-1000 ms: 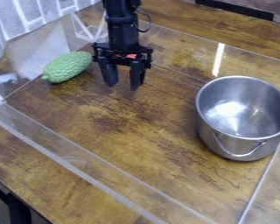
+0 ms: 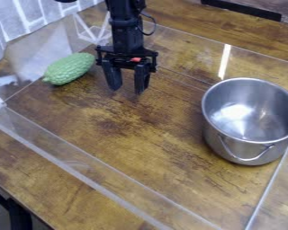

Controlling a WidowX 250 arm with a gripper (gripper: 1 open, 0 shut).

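Observation:
My black gripper (image 2: 127,79) reaches down from the top middle, low over the wooden table (image 2: 134,162), its two fingers apart. Just behind it a small red object (image 2: 136,59) is partly hidden by the gripper. To its left lies a green bumpy vegetable-like object (image 2: 69,69). A large steel pot (image 2: 248,121) stands at the right.
Clear plastic walls border the table area. A light cloth hangs at the top left corner. The middle and front of the table are bare wood.

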